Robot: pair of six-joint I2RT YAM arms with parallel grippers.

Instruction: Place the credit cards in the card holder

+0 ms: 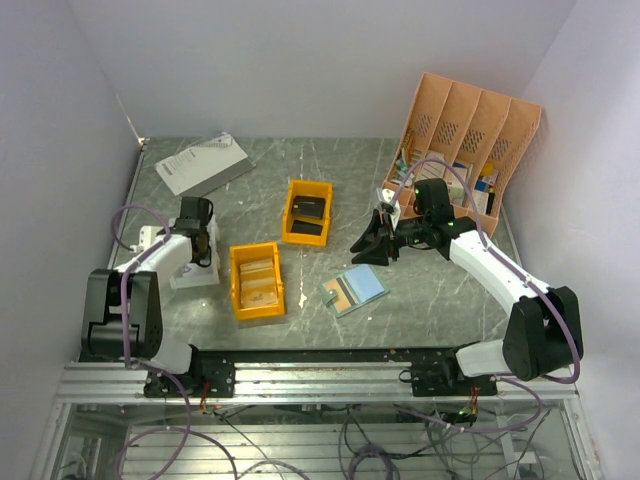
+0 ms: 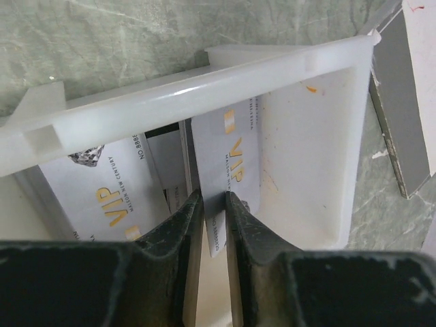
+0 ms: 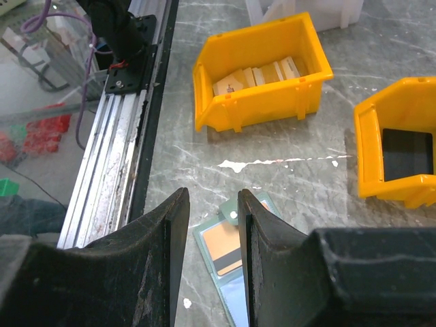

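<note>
In the left wrist view, several white VIP cards (image 2: 112,187) lie in a white translucent bin (image 2: 303,133). One slanted VIP card (image 2: 228,146) stands near the bin's wall, its lower corner showing between the fingers of my left gripper. Those fingers stand slightly apart; firm contact with the card cannot be made out. A flat pale-green piece with tan, dark and blue parts (image 1: 353,290), apparently the card holder, rests on the table. My right gripper hangs above it, partly open and empty.
Two yellow bins stand mid-table: one with tan pieces (image 1: 235,285), one with dark items (image 1: 290,205). A white box (image 1: 205,165) lies at the back left, and an orange slotted rack (image 1: 460,120) at the back right. Table around the pale-green piece is clear.
</note>
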